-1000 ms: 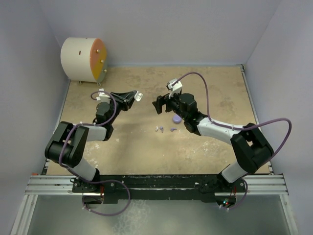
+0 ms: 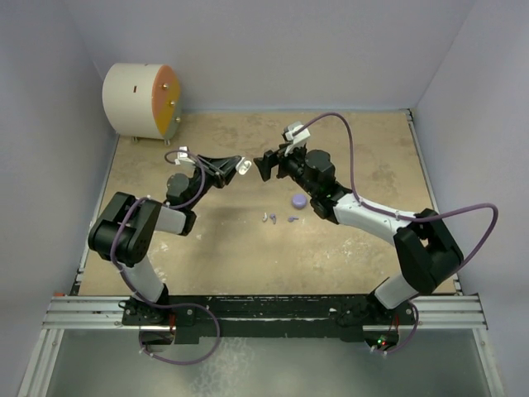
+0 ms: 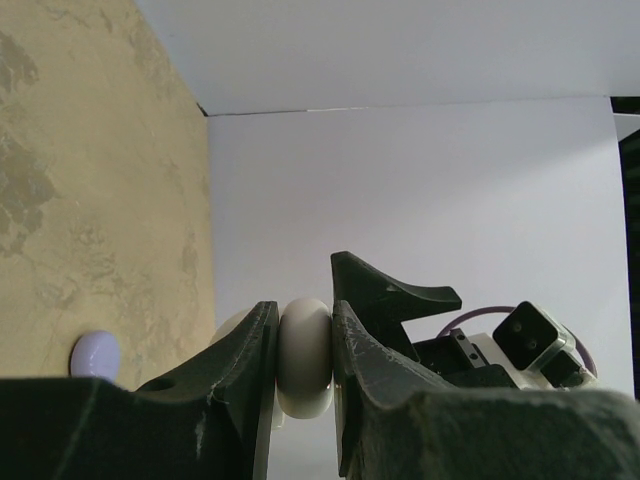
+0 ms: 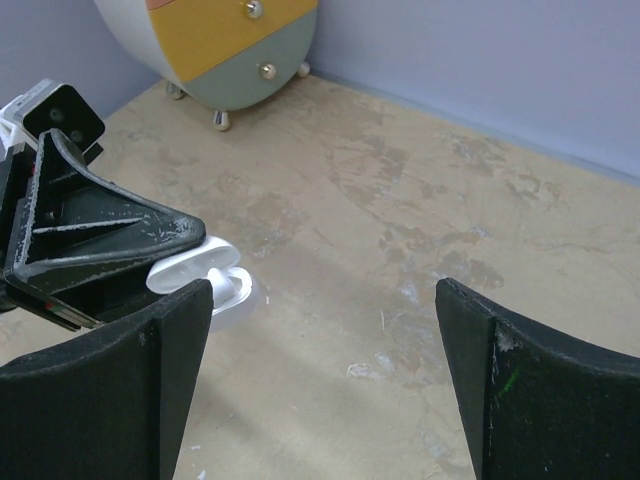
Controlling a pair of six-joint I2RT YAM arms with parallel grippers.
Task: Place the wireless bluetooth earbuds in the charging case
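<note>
The white charging case (image 2: 244, 165) is gripped in my left gripper (image 2: 235, 167), raised over the table; in the left wrist view its rounded white body (image 3: 304, 358) sits between the dark fingers. The right wrist view shows it with its lid up (image 4: 192, 262). My right gripper (image 2: 269, 163) stands open just to the right of it, nothing between its fingers. Small earbuds, one white (image 2: 265, 217) and others lilac (image 2: 293, 218), lie on the table below, with a round lilac case (image 2: 299, 201) beside them.
A white drum-shaped container (image 2: 132, 99) with a coloured end stands at the back left. Pale walls enclose the table (image 2: 207, 265) at back and sides. The front middle of the table is clear.
My left gripper has moved rightward with the white case, toward the right gripper. The right gripper has shifted slightly, staying open.
</note>
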